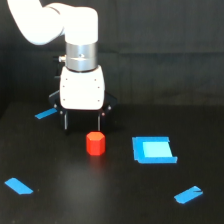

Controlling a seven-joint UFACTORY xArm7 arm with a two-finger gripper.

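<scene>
A small red block (95, 143) stands on the dark table, left of the middle in the camera view. Above and just behind it, slightly to its left, hangs my gripper (83, 126). Its thin dark fingers are spread apart and point down, and nothing shows between them. The right fingertip appears close to the top of the block; whether they touch, I cannot tell. A blue-taped square (139, 151) with a pale middle (156, 149) lies to the right of the block.
Pieces of blue tape lie flat at the front left (18, 186), front right (188, 195) and back left (45, 114). A dark curtain (160, 55) closes off the back. The table between the block and the front edge is clear.
</scene>
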